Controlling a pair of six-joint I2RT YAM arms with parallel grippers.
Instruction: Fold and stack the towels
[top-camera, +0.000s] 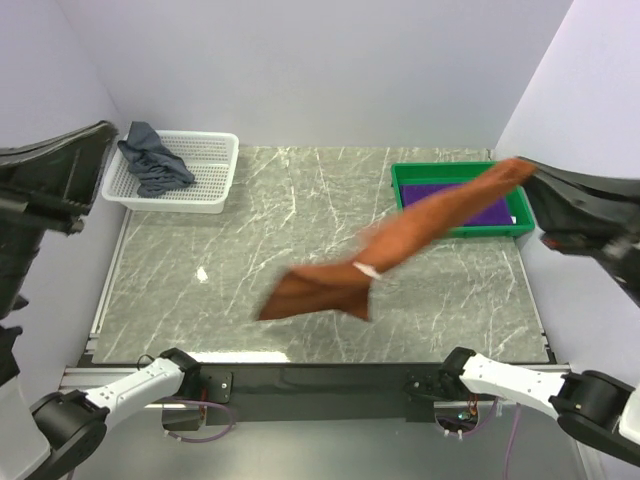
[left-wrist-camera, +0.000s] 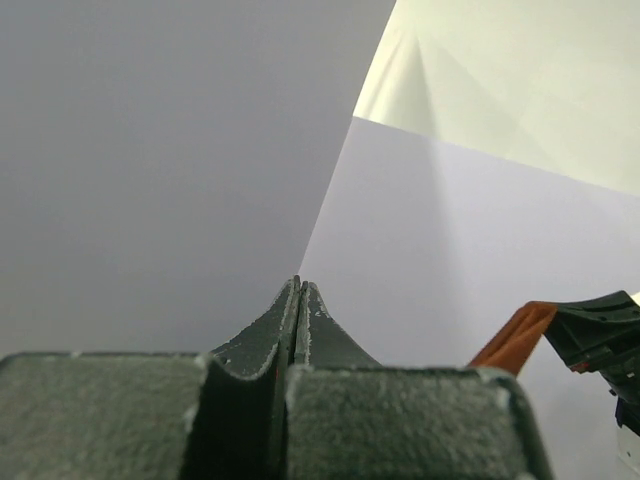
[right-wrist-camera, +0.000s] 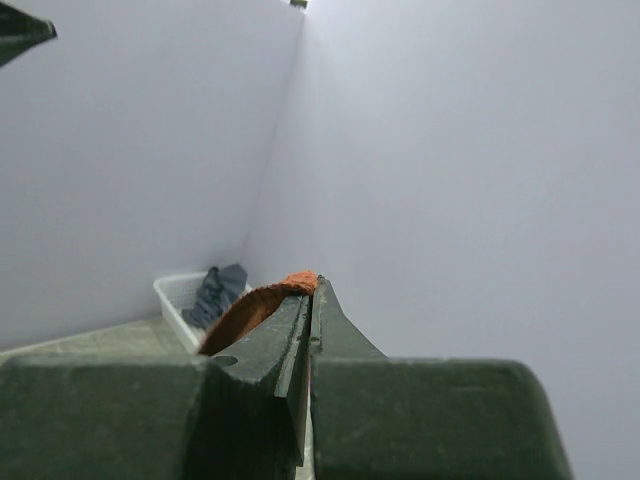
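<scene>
The orange-brown towel (top-camera: 400, 240) trails from one corner in the top view, bunched and blurred, its lower end over the middle of the table. My right gripper is shut on that corner, high at the right. My left gripper is shut at the upper left with nothing between its fingertips, well apart from the towel. A purple towel (top-camera: 490, 213) lies flat in the green tray (top-camera: 465, 231) at the back right, partly hidden by the orange one. A crumpled dark grey towel (top-camera: 153, 165) rests in the white basket (top-camera: 218, 152) at the back left.
The grey marbled table (top-camera: 270, 215) is bare between basket and tray. Pale walls close it in at the back and both sides. A dark bar (top-camera: 320, 385) runs along the front edge.
</scene>
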